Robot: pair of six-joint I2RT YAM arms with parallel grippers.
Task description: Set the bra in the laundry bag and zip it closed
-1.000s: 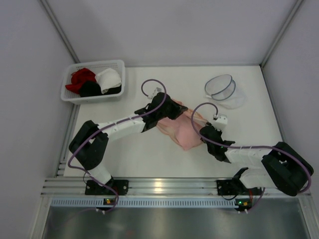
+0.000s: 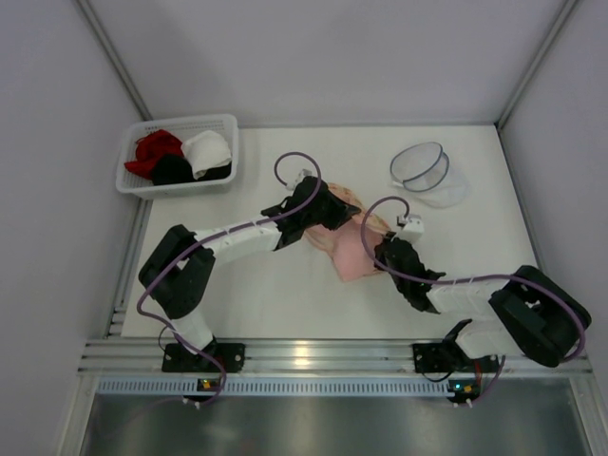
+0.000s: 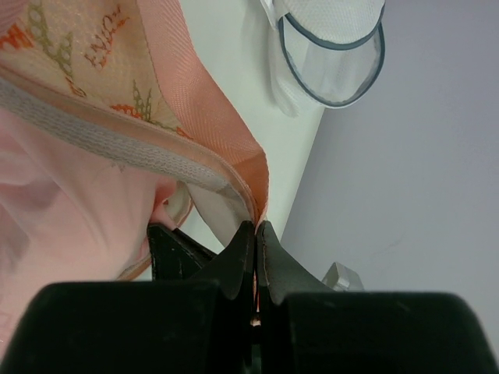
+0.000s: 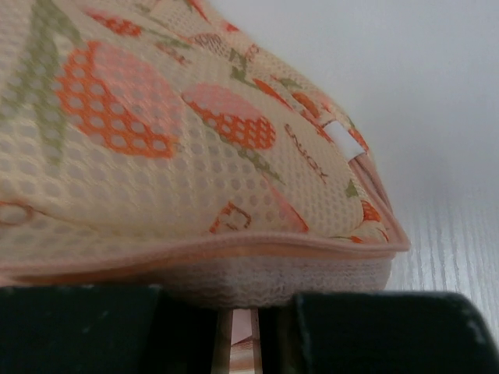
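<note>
The peach strawberry-print mesh laundry bag (image 4: 125, 101) lies open at mid table, with the pink bra (image 2: 350, 254) in and under it. My left gripper is shut at the bag's zipper edge (image 3: 156, 156), which runs to its fingertips; whether fabric is pinched is hard to tell. My right gripper is lower down at the bag's near right side, its fingers a little apart with pink fabric showing in the gap, partly hidden under the zipper band; whether it grips that cannot be told.
A white basket (image 2: 133, 180) with red, black and white clothes stands at the back left. A round mesh bag (image 2: 443, 195) lies at the back right. Bare table surrounds the bag.
My left gripper has moved slightly right and the right one slightly left and down. The bag and pink fabric between them have shifted a little.
</note>
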